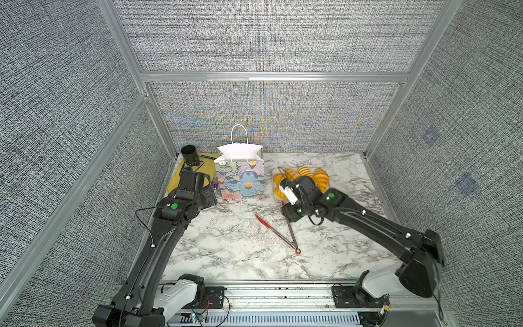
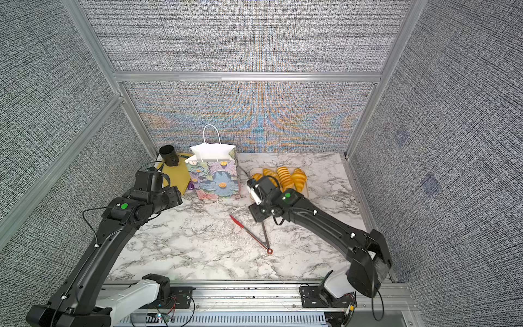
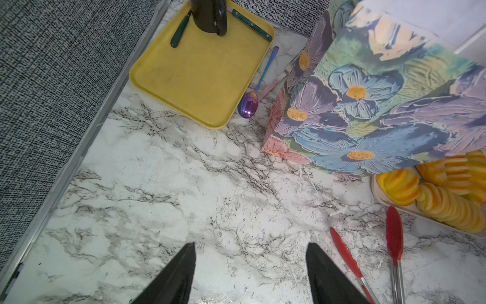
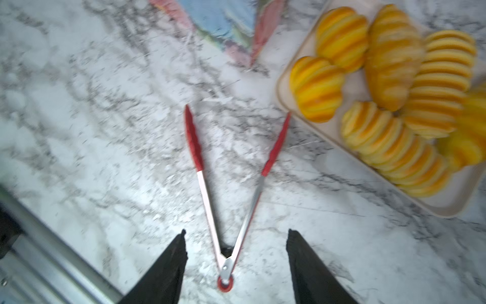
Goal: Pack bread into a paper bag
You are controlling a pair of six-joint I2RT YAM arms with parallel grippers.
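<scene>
A floral paper bag with white top stands upright at the back middle. Right of it, several yellow bread rolls lie in a pale tray. Open red-tipped tongs lie on the table in front of the tray. My right gripper hangs above the tongs, open with nothing between its fingers, its view blurred. My left gripper hangs over bare table left of the bag, also open and empty.
A yellow tray with a black mug and knives sits at the back left. A spoon lies between it and the bag. The front of the table is mostly clear.
</scene>
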